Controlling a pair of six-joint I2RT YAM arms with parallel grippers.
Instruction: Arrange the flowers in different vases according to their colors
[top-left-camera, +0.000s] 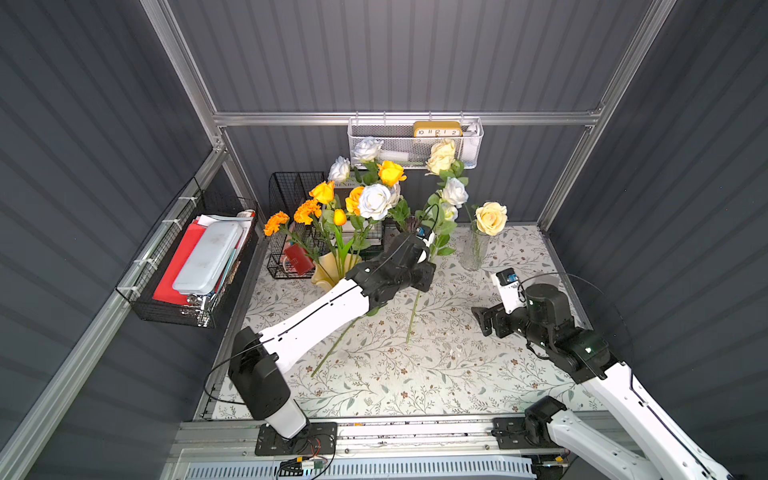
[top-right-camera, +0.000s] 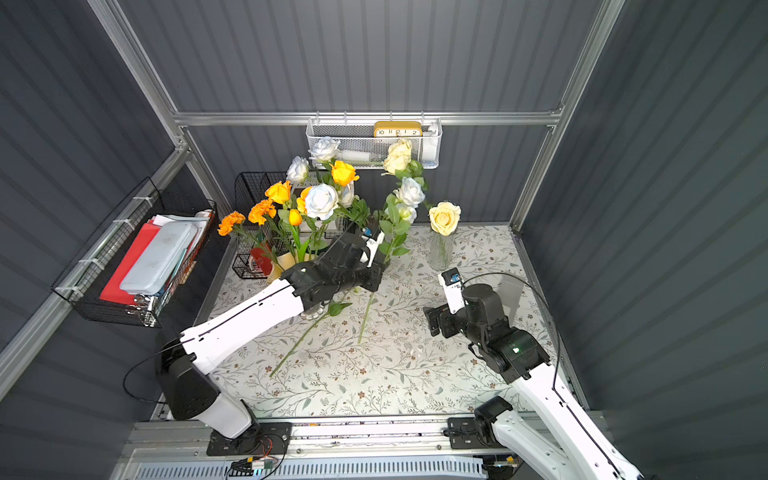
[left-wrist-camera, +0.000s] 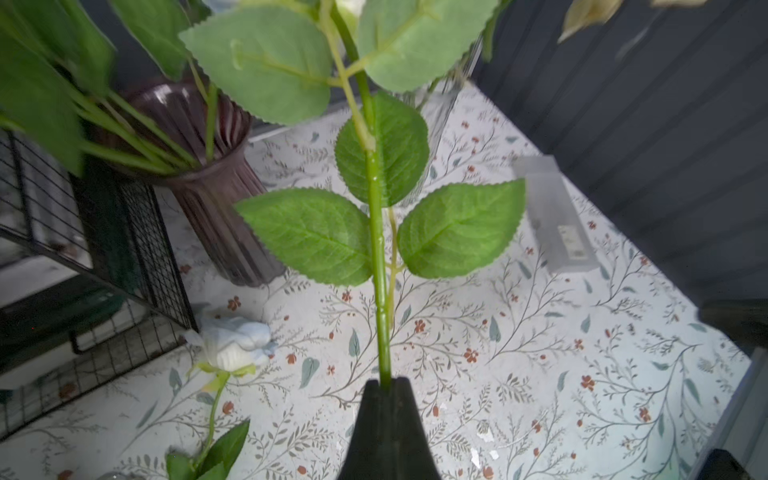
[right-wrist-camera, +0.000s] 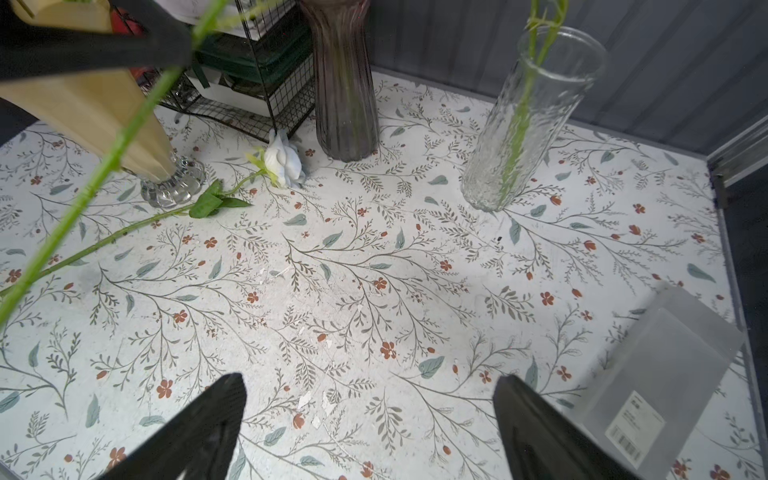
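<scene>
My left gripper is shut on the thin green stem (left-wrist-camera: 376, 232) of a white rose, lifted off the table; its leaves show, but its bloom is mostly cut off. Another white rose (right-wrist-camera: 284, 160) lies on the table. Behind it stands a dark ribbed vase (right-wrist-camera: 345, 88) with stems inside. A clear glass vase (right-wrist-camera: 524, 120) holds a cream-yellow rose (top-left-camera: 491, 218). Orange marigolds (top-left-camera: 307, 212) and yellow flowers (top-left-camera: 322, 192) rise from the pale-yellow vase (top-left-camera: 325, 277). Over the right side of the table, my right gripper is open and empty.
A black wire rack (top-left-camera: 280, 257) stands at the back left. A clear plastic box (right-wrist-camera: 660, 392) lies at the right. White roses (top-left-camera: 375, 201) and a cream rose (top-left-camera: 441, 157) stand high at the back. The table's front centre (top-left-camera: 456, 376) is mostly clear.
</scene>
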